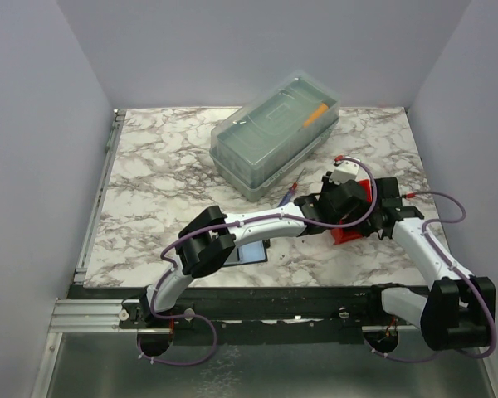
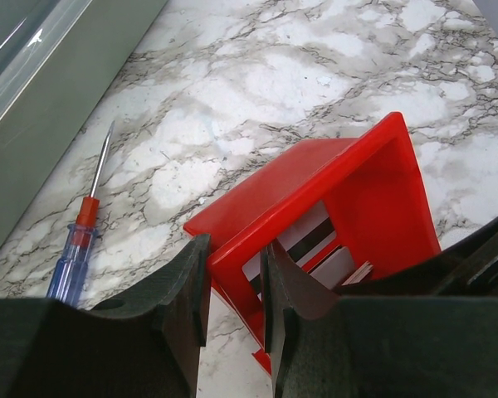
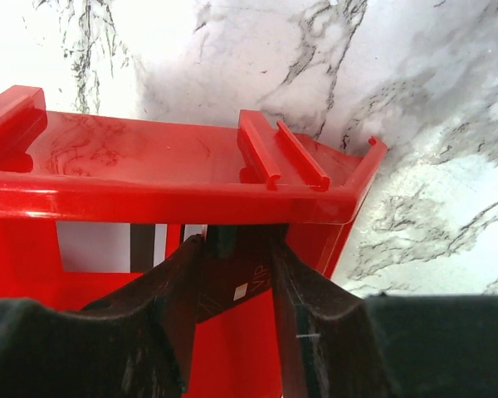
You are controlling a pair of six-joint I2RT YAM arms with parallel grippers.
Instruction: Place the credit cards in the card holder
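In the left wrist view the red card holder (image 2: 373, 182) stands tilted, with my left gripper shut on its rim. White and black cards (image 2: 303, 236) show inside it. From above, the holder (image 1: 345, 235) is mostly covered by my left gripper. My right gripper is parted over the holder's open side. Behind and between its fingertips, a dark card (image 3: 245, 278) sits inside the holder, and I see no grip on it. Beside that one, a white card with a black stripe (image 3: 95, 245) is also inside. The cards' lower ends are hidden.
A large clear box (image 1: 274, 133) with a grey-green lid stands at the back. Between it and the holder lies a screwdriver (image 2: 76, 249). Blue-and-white flat items (image 1: 251, 252) lie partly under the left arm. Marble table to the left is bare.
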